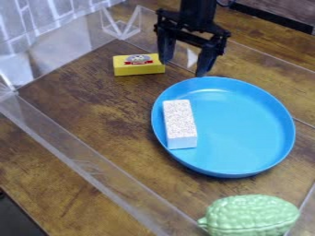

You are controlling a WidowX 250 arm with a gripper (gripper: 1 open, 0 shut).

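Note:
My black gripper (187,57) hangs open at the top centre, its fingers apart, beside and to the right of a yellow box (139,65) with a red label. A blue round plate (240,138) sits on the wooden table, holding a white speckled block (181,123) on its left side. A green bumpy vegetable-like object (250,215) lies at the bottom right.
Clear plastic walls surround the wooden surface (87,111). The left part of the table is bare, and a white tiled wall stands at the top left.

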